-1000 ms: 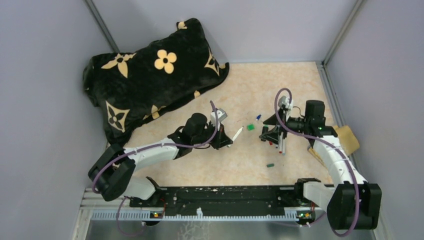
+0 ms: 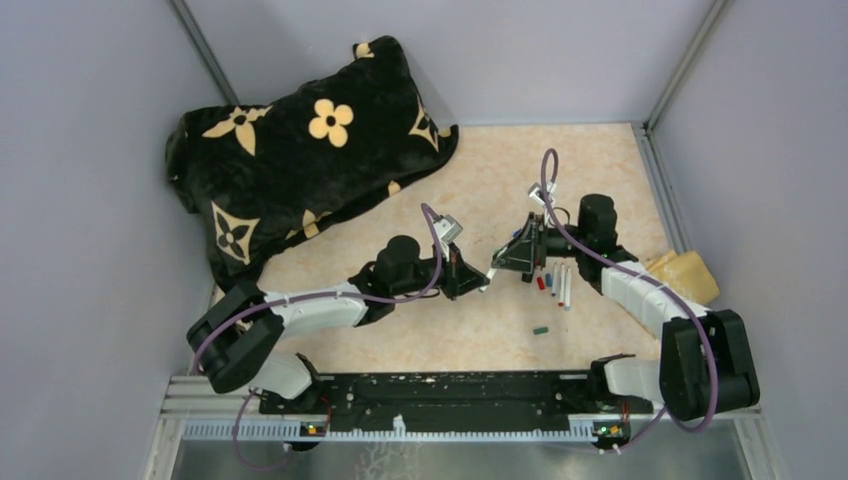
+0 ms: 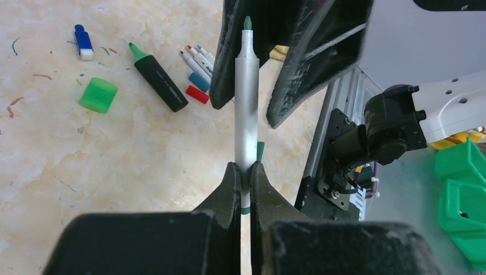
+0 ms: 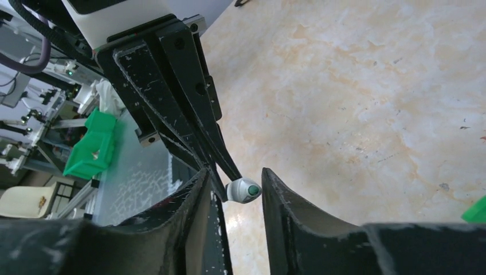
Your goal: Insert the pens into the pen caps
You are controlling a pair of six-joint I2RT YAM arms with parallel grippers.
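Observation:
A white marker [image 3: 246,97] with a green tip stands out from my left gripper, which is shut on it. My right gripper [image 2: 508,258] is open at the marker's tip end, its dark fingers either side of it in the left wrist view. In the right wrist view the marker's end [image 4: 243,190] shows between those fingers. A small green cap [image 2: 540,330] lies near the front. More pens [image 3: 200,57], with red [image 3: 197,94] and blue [image 3: 199,80] caps, lie on the table just in front of the right gripper.
A green highlighter [image 3: 160,83], a green block [image 3: 98,94] and a blue-and-white item [image 3: 83,43] lie nearby. A patterned black cloth [image 2: 300,160] covers the back left, a yellow cloth [image 2: 685,275] is at the right. The table's front middle is mostly clear.
My left gripper has moved right with the marker. My right gripper has moved left and toward the back, from above the loose pens to the marker's tip.

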